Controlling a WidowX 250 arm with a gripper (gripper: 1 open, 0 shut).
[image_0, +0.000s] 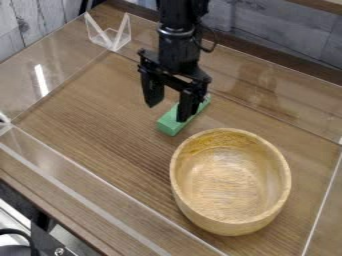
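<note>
My black gripper hangs in the upper middle of the camera view, open, its two fingers spread over the green block. The green block lies flat and slanted on the wooden table, just below the fingers and partly behind them at its upper end.
A large tan bowl sits at the lower right. A clear V-shaped holder stands at the top left near the table edge. The left part of the table is mostly clear. A black cable lies at the bottom left corner.
</note>
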